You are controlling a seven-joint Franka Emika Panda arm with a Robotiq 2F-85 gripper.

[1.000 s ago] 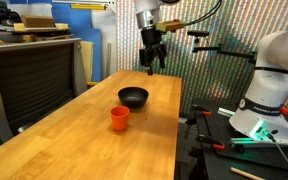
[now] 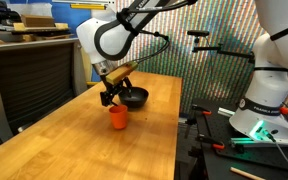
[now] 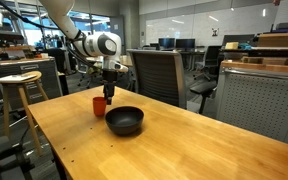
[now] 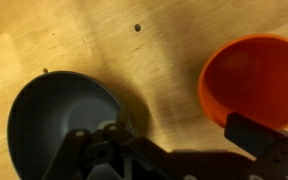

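An orange-red cup (image 2: 118,119) stands upright on the wooden table, beside a black round bowl (image 2: 137,98). My gripper (image 2: 116,91) is over these two, pointing down, with its fingers apart. Seen from the wrist, the cup (image 4: 269,85) is at the right, partly behind one dark finger (image 4: 254,137). At the left is the bowl (image 4: 59,120), its near right rim overlapped by the other finger. Nothing shows between the fingers. In exterior view 2 the gripper (image 3: 106,97) is close to the cup (image 3: 99,108); whether they touch is hard to tell. The bowl (image 3: 125,122) looks empty there.
Most of the wooden table (image 3: 184,140) is bare. An office chair (image 3: 159,75) stands against its far side. A wooden stool (image 3: 19,85) is beyond one end.
My arm has swung from above the table's right side to the left, across the bowl, and come down low near the cup. The cup and bowl have not visibly moved.
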